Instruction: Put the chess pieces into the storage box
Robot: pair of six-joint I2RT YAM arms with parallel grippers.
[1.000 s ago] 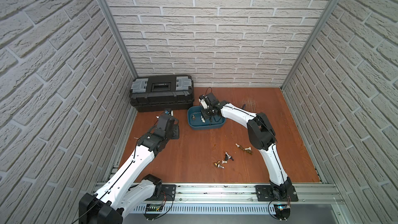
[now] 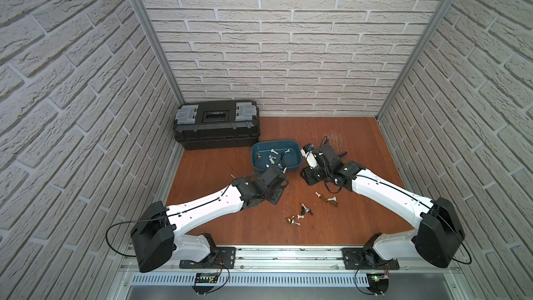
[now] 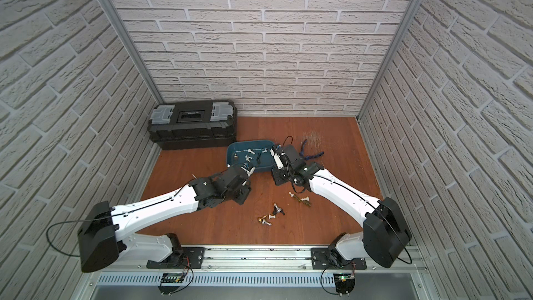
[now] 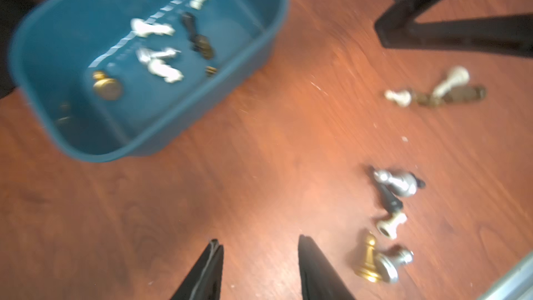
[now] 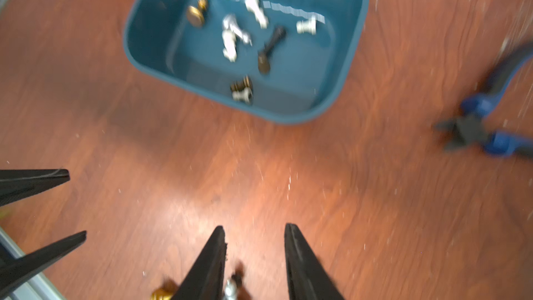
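A blue open box holds several white, gold and dark chess pieces. On the wood in front of it lie a cluster of silver, dark, gold and white pieces and a second small group further right, below my right arm. My left gripper hangs over the table in front of the box, open, with nothing between its fingers. To its right, my right gripper is above the table just in front of the box's right part, its fingers apart and nothing seen between them.
A closed black toolbox stands at the back left. Blue-handled pliers lie right of the box. The two arms are close together in the middle; the left side of the table looks mostly clear.
My left gripper has swung right and toward the loose pieces. My right gripper has moved out of the box, rightward and toward the front.
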